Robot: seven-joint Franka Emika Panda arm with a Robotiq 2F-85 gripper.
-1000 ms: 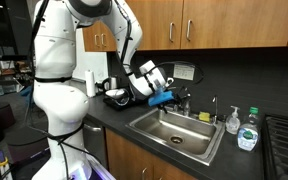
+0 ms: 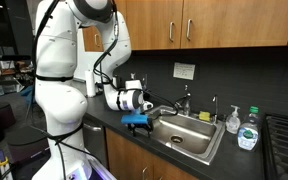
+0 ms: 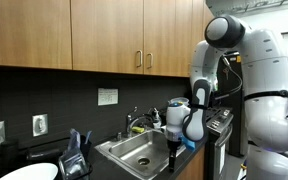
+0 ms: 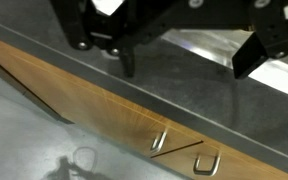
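Observation:
My gripper (image 2: 139, 129) hangs low over the dark counter (image 2: 112, 118) at the left front edge of the sink. In the wrist view its two dark fingers (image 4: 126, 62) stand wide apart, with only bare countertop between them, so it is open and empty. The steel sink (image 2: 212, 128) lies to the right of the gripper in exterior view 1. Exterior view 2 shows the gripper (image 3: 171, 160) near the counter's front edge, beside the sink basin (image 3: 124, 146). Whether the fingertips touch the counter cannot be made out.
Behind the sink stands a faucet (image 2: 187, 104). Farther right are a soap bottle (image 2: 233, 120), a clear bottle with green (image 2: 248, 133) and a stove (image 2: 284, 145). A dish rack (image 3: 72, 160) and a white bowl (image 3: 31, 172) sit left in exterior view 2. Wooden cabinets (image 2: 224, 25) hang above.
The arm has swung back from over the sink toward the counter's left front, and the gripper has come down lower. The sink and bottles have not moved.

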